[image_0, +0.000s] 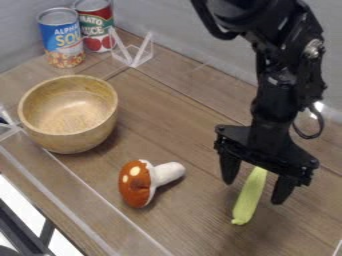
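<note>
My black gripper (257, 175) stands open over a pale yellow-green elongated object (246, 208) lying on the wooden table at the right, its fingers to either side of the object's upper part. Part of that object is hidden behind the gripper. A toy mushroom (138, 184) with a red-orange spotted cap and white stem lies left of the gripper. A light wooden bowl (68, 127) sits at the left.
Two cans stand in the back left corner, a blue and silver one (62, 37) and a red one (99, 27). The middle of the table (167, 120) is clear, with a grey wall behind.
</note>
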